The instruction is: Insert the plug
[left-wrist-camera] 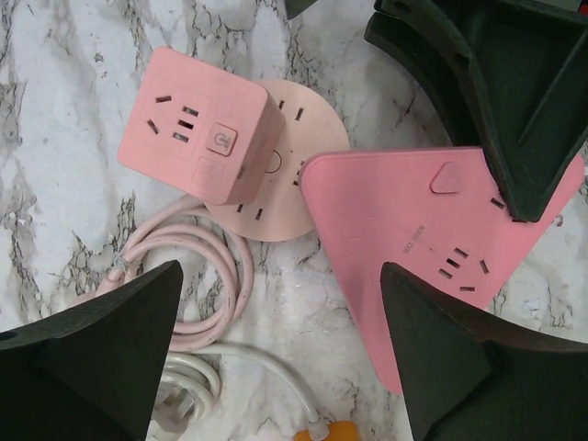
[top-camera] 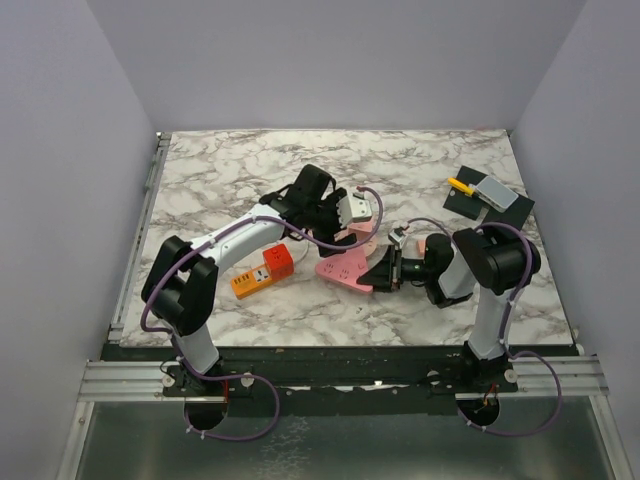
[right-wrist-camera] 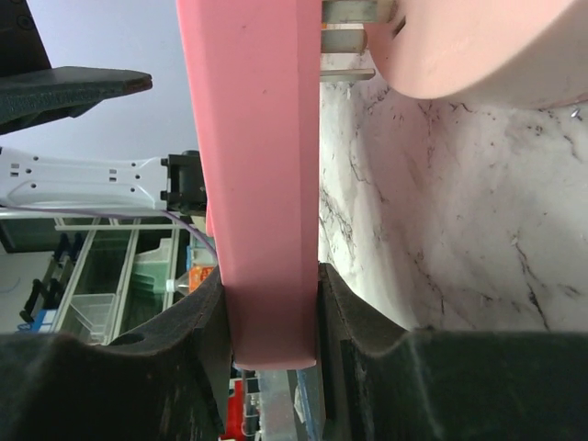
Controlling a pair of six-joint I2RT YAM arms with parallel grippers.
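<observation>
A pink triangular plug piece (left-wrist-camera: 404, 220) with socket slots on its face is pinched by my right gripper. Its metal prongs (right-wrist-camera: 347, 41) point toward the pale pink disc (right-wrist-camera: 478, 46) and stand close to it; contact cannot be told. In the left wrist view, a pink cube socket (left-wrist-camera: 197, 124) with slots and a button sits on the pink round disc (left-wrist-camera: 308, 129), left of the triangle. My left gripper hangs above with fingers apart, nothing between them. Below the cube lies a coiled pink cord (left-wrist-camera: 220, 262).
In the top view, an orange strip (top-camera: 256, 281) with a red block (top-camera: 278, 262) lies left of centre. A black mat (top-camera: 462, 204) carrying yellow and grey items lies at the right rear. The marble table's back and front left are clear.
</observation>
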